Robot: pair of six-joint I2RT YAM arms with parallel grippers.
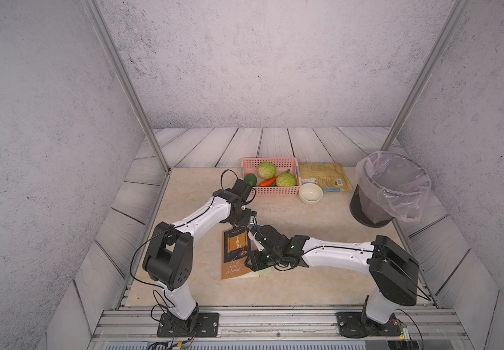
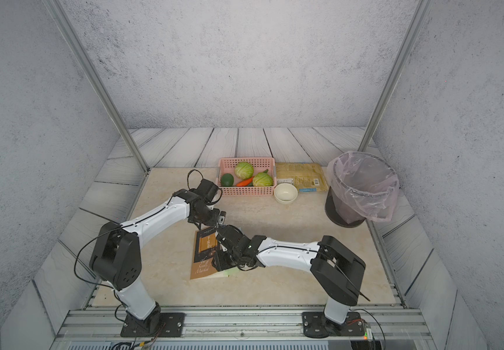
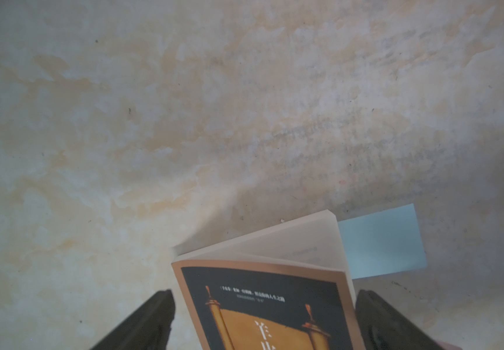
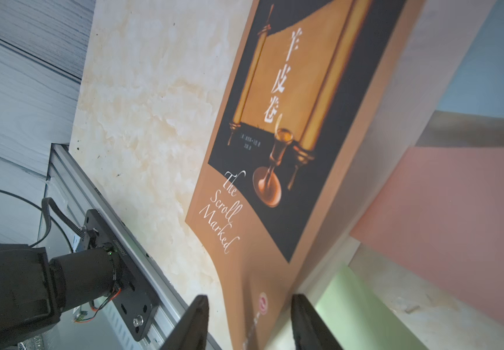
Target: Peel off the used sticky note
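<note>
A book with an orange and black cover lies on the table, its cover raised and bent at the lower corner in the right wrist view. From its right side stick out a blue note, a pink note and a green note. My right gripper has its fingers apart, the cover's lower corner passing between them; whether they touch it I cannot tell. Over the book's top end stands my left gripper, wide open, nothing held. The blue note shows beside its right finger.
A pink basket of vegetables, a bowl and a golden packet stand at the back. A lined bin is at the right. Open table lies between book and bin.
</note>
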